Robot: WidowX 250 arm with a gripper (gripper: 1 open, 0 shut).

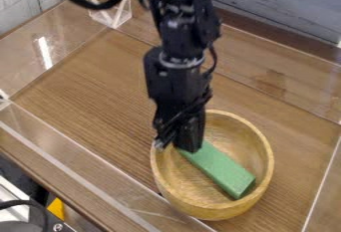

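Note:
The black arm comes down from the top centre, and its gripper [178, 136] is at the upper left part of a tan bowl [200, 201], low over its rim. A green block [226, 174] lies in the bowl, slanting toward the lower right, its upper end close to the fingertips. The gripper looks shut; whether anything thin sits between the fingertips is hard to tell in the blur.
Wooden table [87, 107] is mostly clear to the left and behind. A clear plastic object [110, 7] stands at the back left. A small yellow item [56, 208] and a cable are at the lower left edge.

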